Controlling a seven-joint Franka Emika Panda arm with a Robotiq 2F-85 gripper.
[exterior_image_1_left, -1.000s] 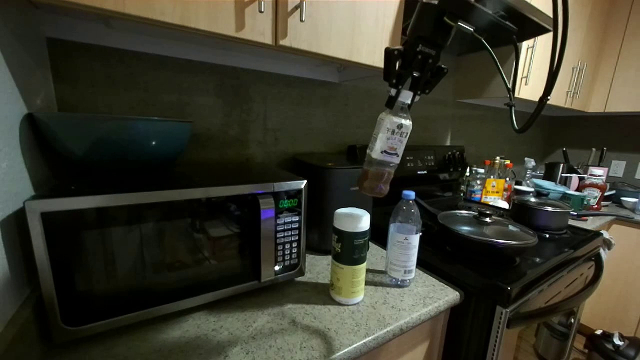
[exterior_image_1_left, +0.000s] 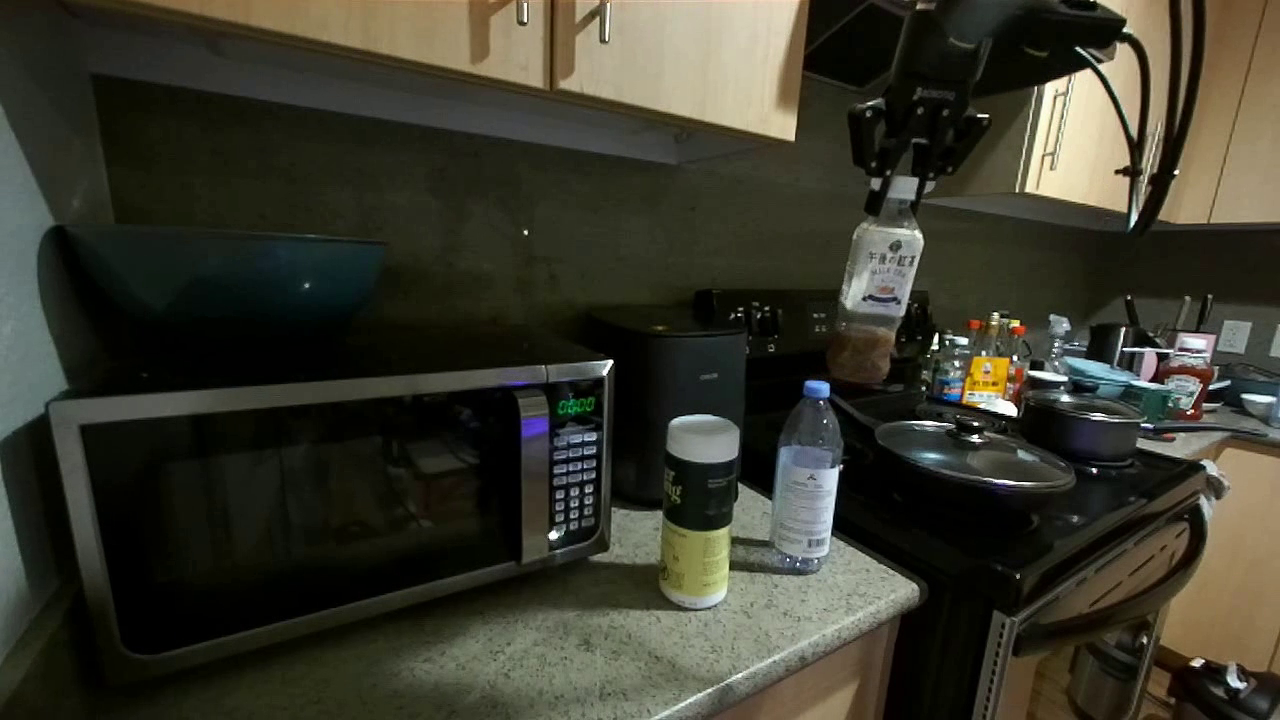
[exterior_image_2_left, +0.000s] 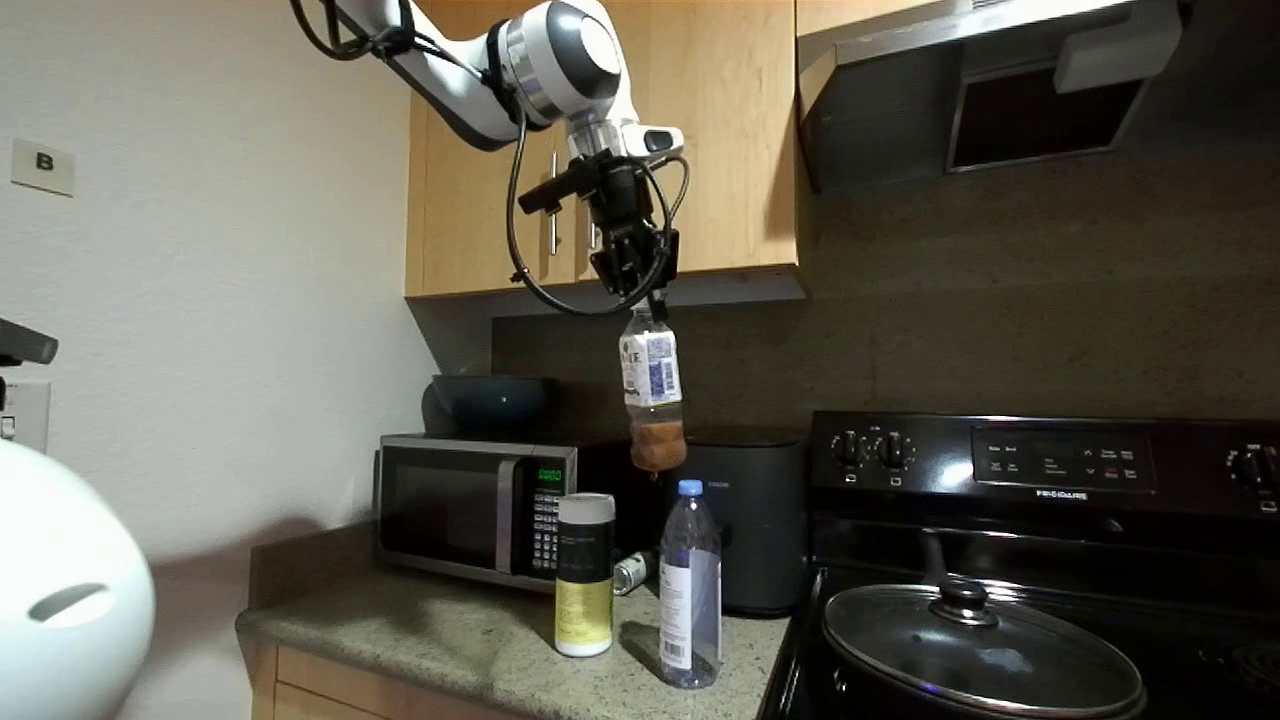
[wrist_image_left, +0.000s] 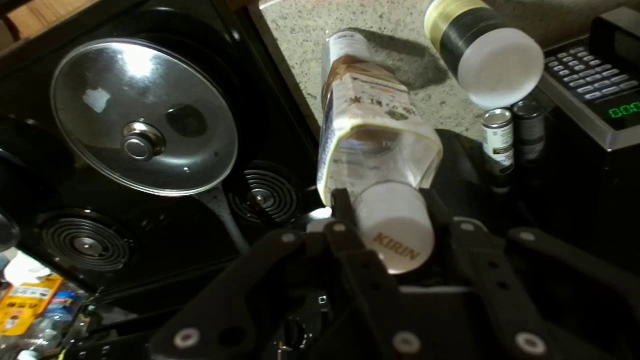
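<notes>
Gripped by its white cap (wrist_image_left: 396, 228), a milk tea bottle (exterior_image_1_left: 882, 276) with a little brown liquid at the bottom hangs in the air. My gripper (exterior_image_1_left: 902, 192) is shut on that cap, one finger on each side. In exterior view 1 the bottle leans slightly and is clear of the counter and stove. Exterior view 2 shows the same bottle (exterior_image_2_left: 651, 384) above and behind a blue-capped bottle (exterior_image_2_left: 691, 588) that stands on the counter. A yellow and black canister (exterior_image_1_left: 698, 516) with a white lid stands upright beside the blue-capped bottle.
A microwave (exterior_image_1_left: 324, 504) carries a dark blue bowl (exterior_image_1_left: 240, 276). A black appliance (exterior_image_1_left: 672, 408) stands behind the canister. Small cans (wrist_image_left: 498, 144) lie near it. On the stove sits a glass-lidded pan (exterior_image_1_left: 974, 454). Upper cabinets (exterior_image_2_left: 708, 144) hang close above. The counter's front (exterior_image_1_left: 576, 660) is bare.
In exterior view 1 my gripper and the bottle have moved right, towards the stove. The bottle hangs more nearly upright than before. Objects on the counter stand where they were.
</notes>
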